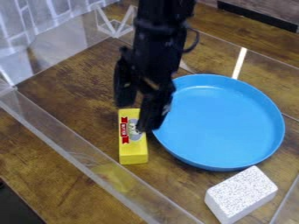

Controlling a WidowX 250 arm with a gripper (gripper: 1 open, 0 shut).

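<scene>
The black gripper [142, 92] hangs in the upper middle of the camera view, its fingers apart and pointing down over the top of a yellow box [133, 149] with a red label. The box lies on the wooden table, just left of a blue plate [222, 127]. The gripper's near parts are blurred and cover the back left of the plate's surroundings.
A white speckled block [240, 194] sits at the front right, below the plate. Clear plastic walls run along the left and front left. Bare wood [65, 92] shows left of the gripper.
</scene>
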